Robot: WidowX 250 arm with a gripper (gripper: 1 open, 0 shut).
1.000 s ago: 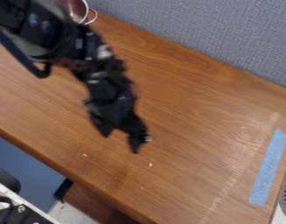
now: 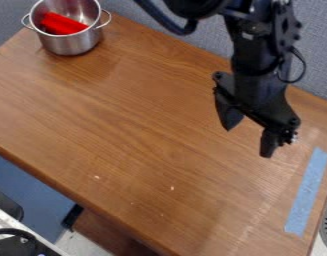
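Note:
My black gripper (image 2: 249, 130) hangs over the right part of the wooden table, its two fingers apart with nothing seen between them. A steel pot (image 2: 75, 40) with side handles stands at the back left corner, holding a red object (image 2: 59, 24).
A strip of blue tape (image 2: 305, 190) lies along the table's right side. A grey wall (image 2: 173, 40) runs behind the table. Dark and white equipment (image 2: 8, 230) is at the lower left, and a round metal grille sits at the right edge. The table's middle is clear.
The arm has swept right and back from the left-middle of the table, uncovering the pot at the back left.

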